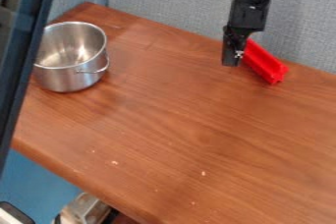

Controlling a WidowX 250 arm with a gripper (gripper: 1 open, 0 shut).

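My black gripper (234,53) hangs over the back right of the wooden table, its tip low beside the left end of a red oblong object (265,65). It is shut, with nothing visible between its fingers; whether it touches the red object is hard to tell. A steel pot (69,73) with side handles stands at the left of the table.
The wooden table (171,140) is clear through the middle and front. A grey padded wall (164,2) runs along the back. A dark frame (14,41) cuts across the left edge of the view, and metal hardware (83,210) sits below the table's front-left edge.
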